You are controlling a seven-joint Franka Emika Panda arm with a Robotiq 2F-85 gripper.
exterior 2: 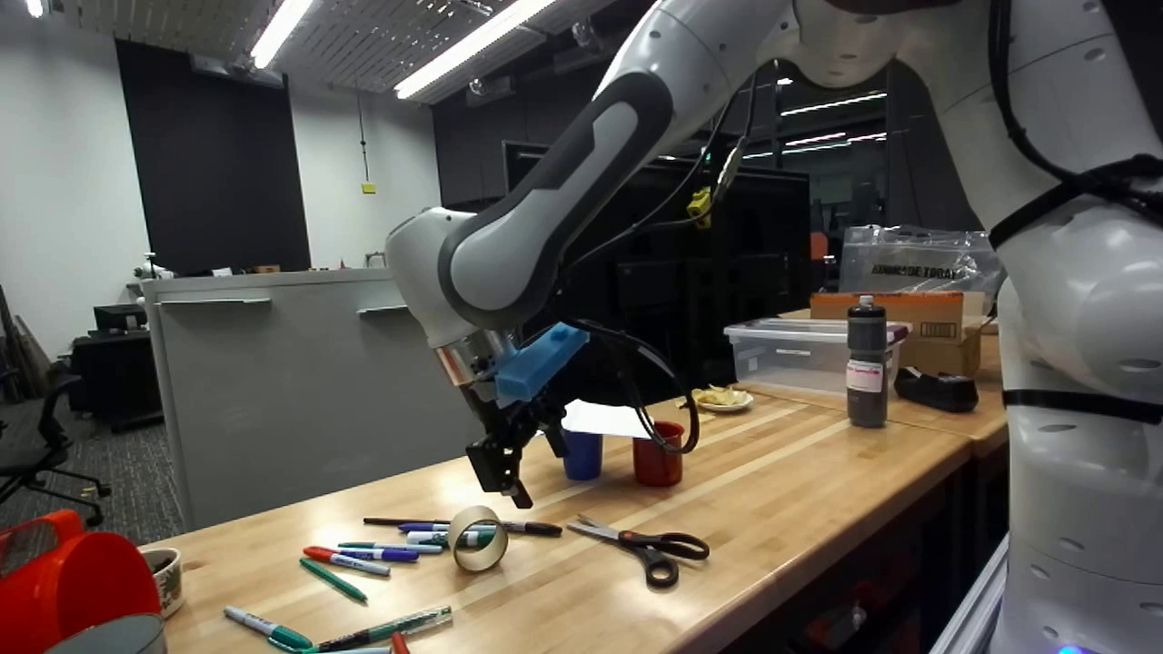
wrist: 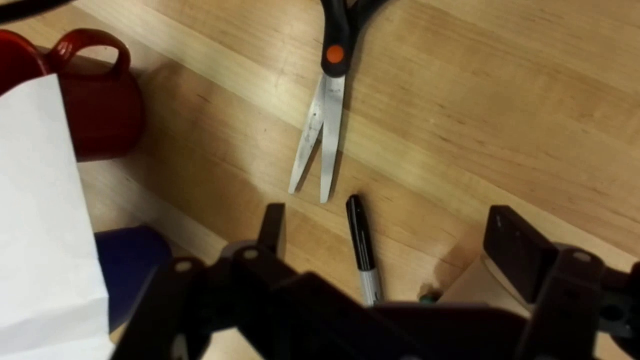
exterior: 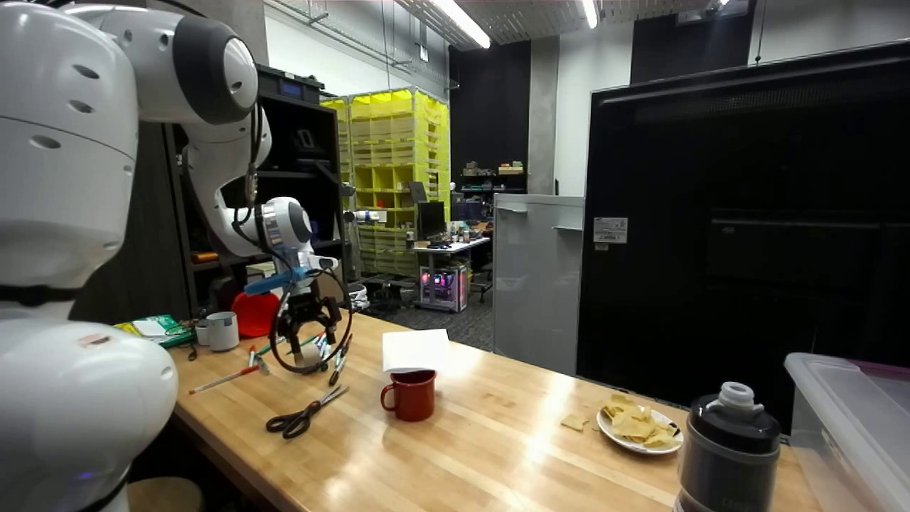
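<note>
My gripper is open, its two black fingers wide apart with nothing held between them. Below the gap, a black-capped marker [wrist: 361, 237] lies on the table. In exterior view 2 the gripper [exterior 2: 525, 480] hangs above the far side of the marker group, with a tan tape roll [exterior 2: 477, 540] standing on its edge just below. Part of that roll [wrist: 480, 285] shows under the right finger in the wrist view. Open-bladed scissors [wrist: 328, 120] lie beyond the marker's cap. Several more markers [exterior 2: 376, 554] are scattered around the roll.
A red mug [exterior: 414, 396] and a blue cup [exterior 2: 583, 456] stand close by, with white paper [exterior: 415, 350] over them. A plate of chips [exterior: 640, 427] and a bottle [exterior: 730, 452] are farther along. Bare table lies between mug and plate.
</note>
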